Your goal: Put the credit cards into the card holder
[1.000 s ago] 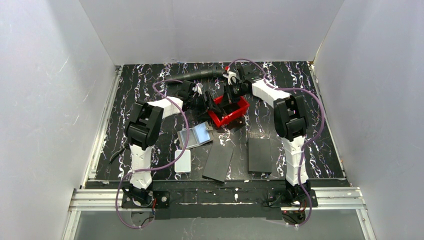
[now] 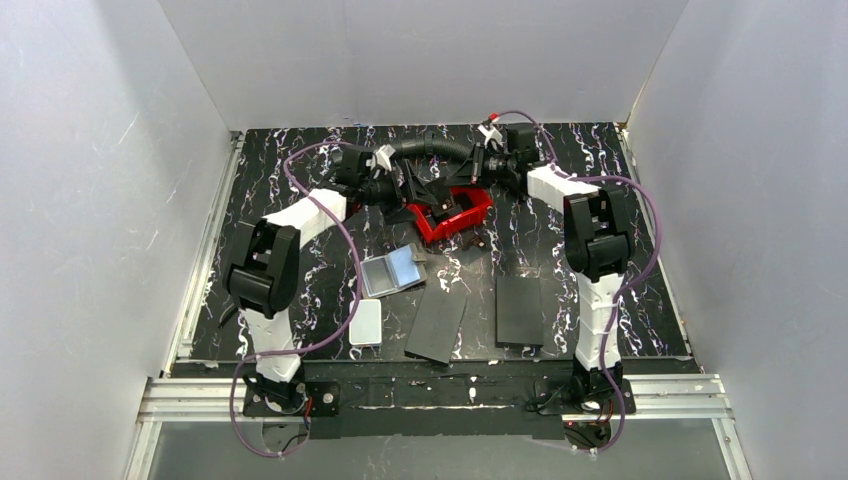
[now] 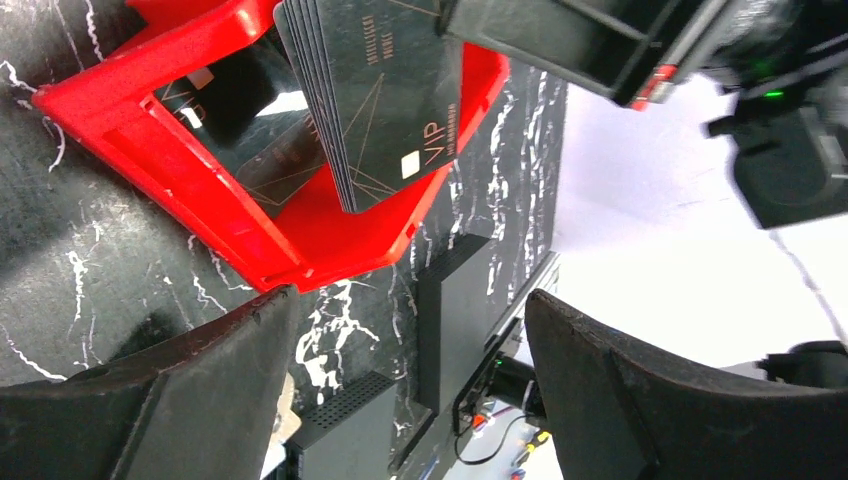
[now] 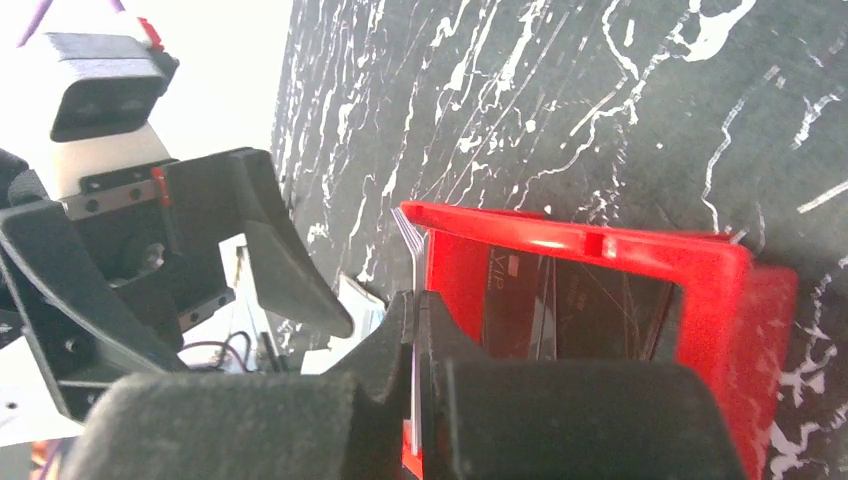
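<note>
A fanned stack of several black credit cards [image 3: 390, 110] is pinched in my right gripper, standing edge-on between the fingers. The stack hangs over the red basket [image 3: 190, 215], where more dark cards [image 3: 265, 125] lie. My left gripper is open, with nothing between its fingers; the held cards are beyond its tips. In the right wrist view, the left gripper's spread fingers [image 4: 295, 285] face the cards from the left. The card holder [image 2: 393, 270] lies opened out on the table, in front of the basket, showing grey and light-blue panels.
Dark flat boxes [image 2: 519, 311] lie near the front edge, with a white flat item [image 2: 366, 323] at left. A small dark object [image 2: 477, 243] sits beside the basket. A dark tube [image 2: 428, 147] lies behind it. The right side is clear.
My right gripper has moved right, bringing a dark card stack into view over the basket. The left arm has shifted left and back. The basket has slid slightly left.
</note>
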